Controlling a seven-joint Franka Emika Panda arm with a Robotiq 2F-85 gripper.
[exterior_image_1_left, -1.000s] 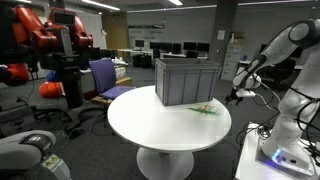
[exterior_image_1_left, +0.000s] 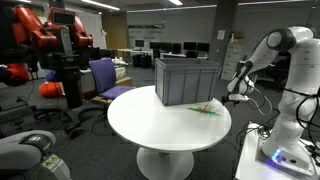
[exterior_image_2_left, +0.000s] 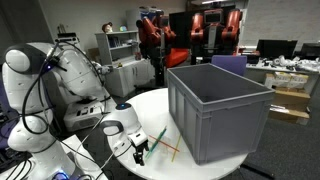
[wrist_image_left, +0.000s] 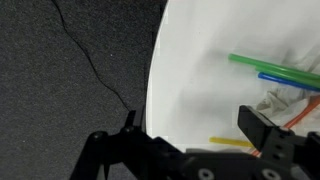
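Open and empty, my gripper hangs over the edge of the white round table (wrist_image_left: 185, 75), partly above the dark floor. In the wrist view, two green sticks (wrist_image_left: 275, 68) and a blue stick (wrist_image_left: 288, 80) lie at the right, near a crumpled white piece (wrist_image_left: 275, 103). An orange-red stick (wrist_image_left: 302, 112) crosses the lower right, partly hidden by the right finger. Closer to the gripper is a yellow stick (wrist_image_left: 230, 142). Exterior view 2 shows the gripper (exterior_image_2_left: 138, 155) beside the green sticks, apart from them.
A large grey bin (exterior_image_2_left: 215, 125) stands on the table beside the sticks, a tall obstacle. The table's other side (exterior_image_1_left: 145, 120) is bare. A dark cable (wrist_image_left: 85, 55) runs across the floor beyond the table edge.
The arm's elbow has dropped a little and its gripper has shifted slightly toward the table. The things on the table look unmoved.
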